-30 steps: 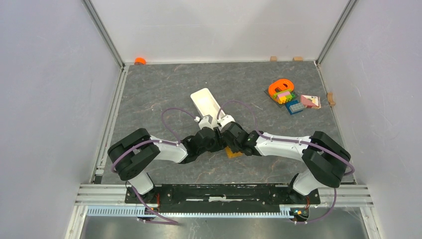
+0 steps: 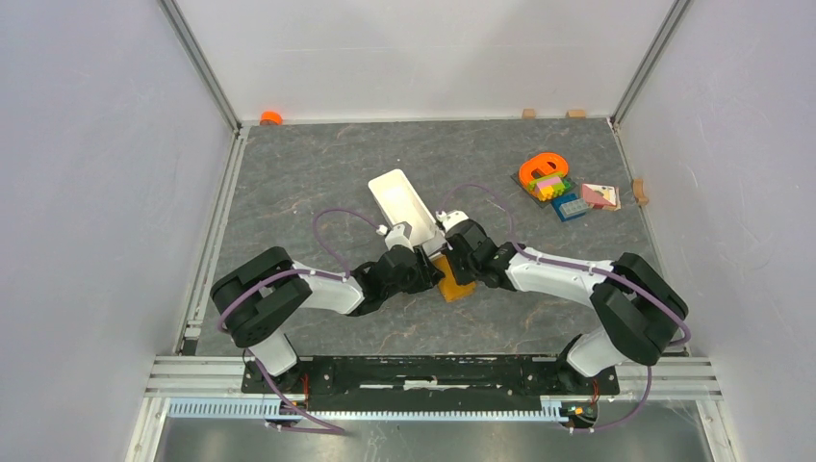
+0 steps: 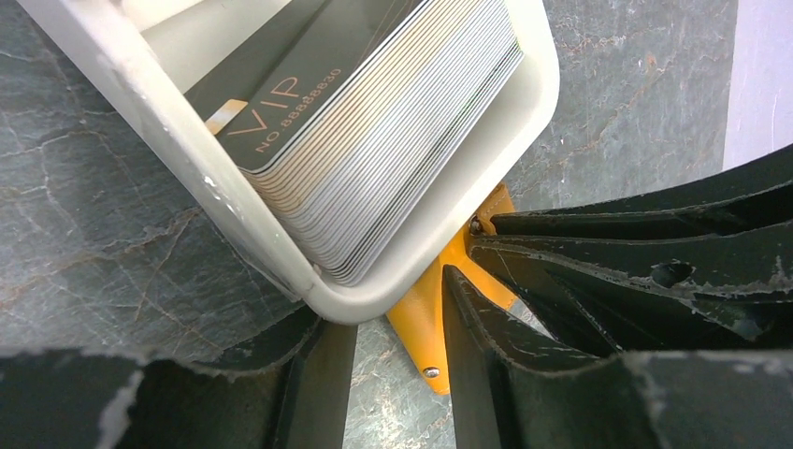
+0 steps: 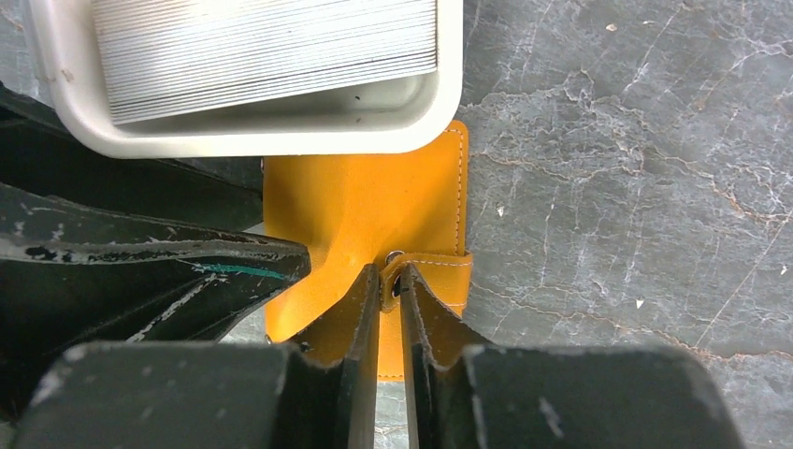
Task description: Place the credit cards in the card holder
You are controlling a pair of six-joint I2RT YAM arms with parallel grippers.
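A white tray point(image 2: 396, 197) holds a thick stack of black VIP cards point(image 3: 271, 112), seen from above and edge-on in the wrist views. The orange leather card holder point(image 4: 365, 206) lies below the tray's near end, its snap strap point(image 4: 439, 271) on the right. My right gripper has its fingertips close together at that strap and snap; whether they grip it is unclear. My left gripper is beside the holder at the tray's corner, fingers apart, with the holder seen between them.
Toy blocks point(image 2: 548, 188), an orange ring and small flat boxes point(image 2: 597, 197) lie at the back right. The grey table point(image 2: 298, 173) is otherwise clear at left and back. Walls border it on three sides.
My right gripper has moved right and slightly back, uncovering more of the orange holder. The left arm and the tray look unmoved.
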